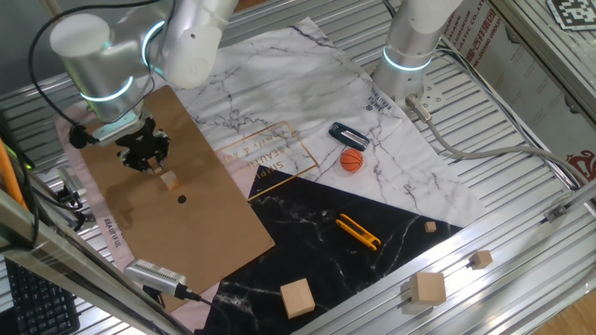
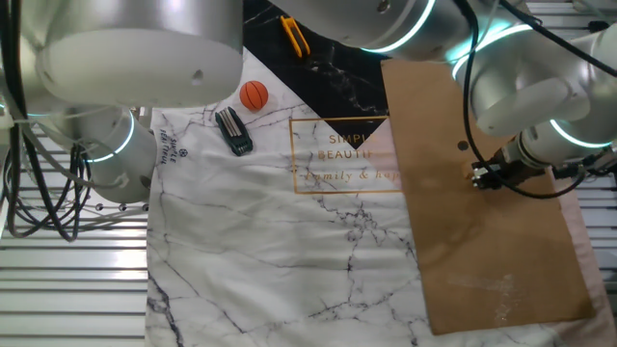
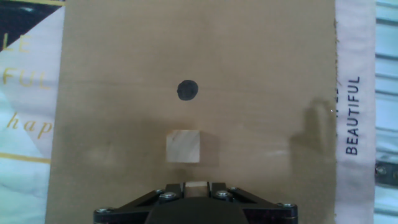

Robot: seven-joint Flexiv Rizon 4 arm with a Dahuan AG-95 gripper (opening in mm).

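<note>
On the brown board point(image 1: 219, 223) lies a small pale wooden block point(image 3: 183, 147), close to a black round spot point(image 3: 188, 90). My gripper is over the board, just in front of that block as the wrist view shows it. Between its fingertips a second small wooden block point(image 3: 196, 184) shows as a pale strip, and the fingers are shut on it. Exterior view 1 also has this held block point(image 1: 155, 165) beside the lying one point(image 1: 169, 180); whether the two touch or the held one rests on the board, I cannot tell.
An orange ball point(image 1: 351, 160), a dark stapler-like object point(image 1: 349, 136) and a yellow cutter point(image 1: 358, 232) lie on the marble-patterned cloth. Larger wooden blocks point(image 1: 297, 298) stand towards the front. The base of my own arm point(image 1: 406, 70) rises at the back. Most of the board is bare.
</note>
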